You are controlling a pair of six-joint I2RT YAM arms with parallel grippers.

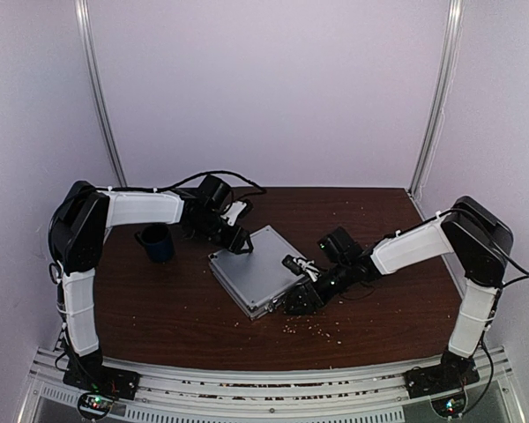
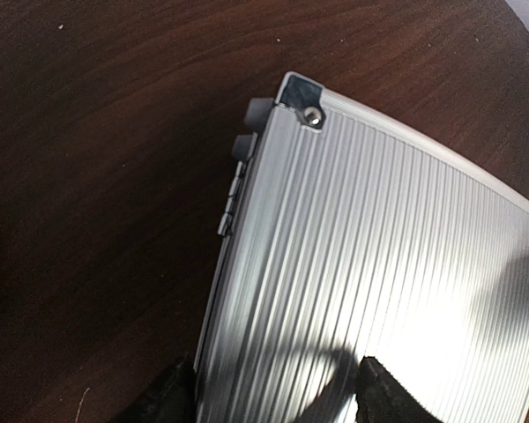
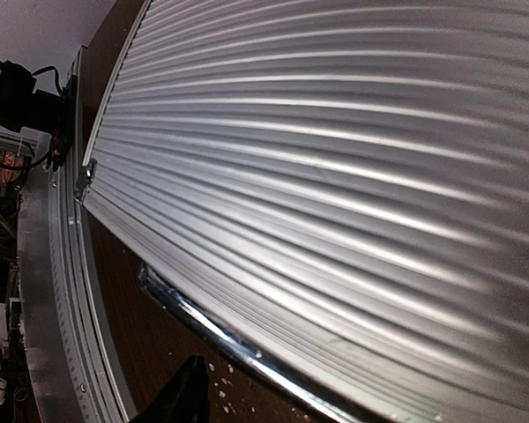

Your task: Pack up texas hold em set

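Observation:
A closed silver case (image 1: 256,269) with a ribbed lid lies at an angle on the middle of the table. My left gripper (image 1: 244,248) is at the case's left edge; in the left wrist view its fingers (image 2: 390,397) straddle that edge, one over the lid and one outside it, with hinge-like fittings (image 2: 232,198) along the near side. My right gripper (image 1: 293,304) is low at the case's front edge, by the chrome handle (image 3: 238,348). Only one of its fingers (image 3: 183,397) shows, out to the left beside the handle; the other is hidden by the case. Cards and chips are not visible.
A dark blue mug (image 1: 158,243) stands left of the case, near the left arm. Small pale crumbs (image 1: 316,330) are scattered in front of the case. The table's right and back parts are clear.

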